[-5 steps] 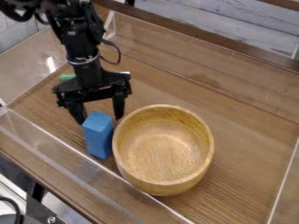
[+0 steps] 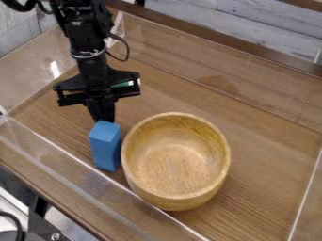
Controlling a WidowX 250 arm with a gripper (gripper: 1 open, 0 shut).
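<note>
The black robot gripper (image 2: 100, 111) hangs just above a blue block (image 2: 105, 146), shut with nothing visible between its fingers. The block stands on the wooden table, close against the left side of a large pale wooden bowl (image 2: 175, 160), which is empty.
The wooden table (image 2: 233, 71) is clear at the back and right. A clear rail or edge runs along the front left, with dark cables at the lower left corner. The area behind the arm is partly hidden by it.
The gripper has risen slightly from around the block's top and the arm now covers the green item seen behind it earlier. The block and bowl look unmoved.
</note>
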